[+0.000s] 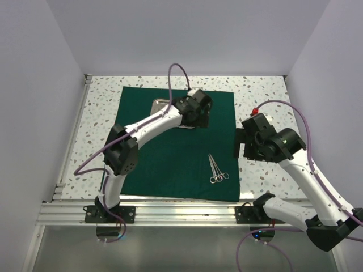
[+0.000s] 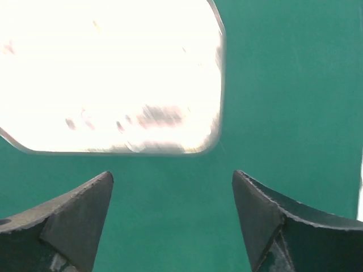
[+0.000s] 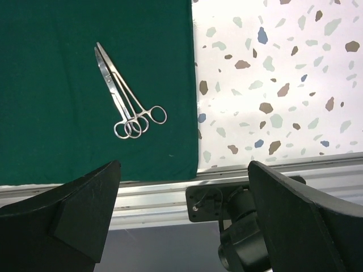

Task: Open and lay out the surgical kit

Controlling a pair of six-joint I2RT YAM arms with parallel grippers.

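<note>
Two ring-handled steel instruments, a broader-bladed scissors (image 3: 105, 70) and a slimmer one (image 3: 122, 83), lie overlapping at the handles on the green cloth (image 1: 164, 175), near its front right corner. Toward the back, the metal tray (image 1: 158, 105) is partly hidden by my left arm. In the left wrist view the tray (image 2: 218, 107) is washed out white and its contents are unclear. My left gripper stands open over cloth by the tray's edge, nothing between its fingers. Open and empty, my right gripper hangs at the cloth's right edge, right of and behind the instruments.
The speckled tabletop (image 1: 261, 181) shows bare on both sides of the cloth. A metal rail (image 1: 170, 209) runs along the front edge. Most of the cloth's front left and middle is clear.
</note>
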